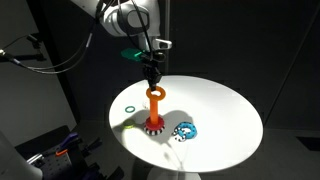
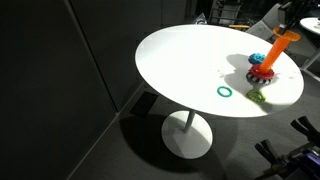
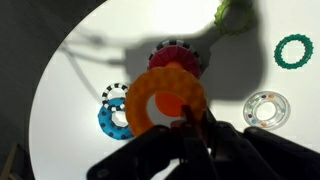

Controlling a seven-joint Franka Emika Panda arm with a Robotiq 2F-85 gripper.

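Note:
My gripper (image 1: 153, 83) is shut on an orange ring (image 1: 150, 93), held at the top of an upright orange post (image 1: 154, 113). The post rises from a red base (image 1: 153, 127) on the white table. Through the hole of the ring (image 3: 135, 92), the wrist view shows part of the orange post (image 3: 170, 104) and white table, so the two look not quite centred. In exterior view 2 the ring (image 2: 287, 35) overlaps the post's top (image 2: 270, 58). Whether the ring surrounds the post or only hovers above it, I cannot tell.
Beside the base lies a blue ring (image 3: 108, 126) with a black-and-white ring (image 3: 115, 92). A lime-green ring (image 3: 236, 15), a teal ring (image 3: 293, 51) and a clear beaded ring (image 3: 283, 110) lie on the other side. Much of the white table (image 2: 195, 60) is bare.

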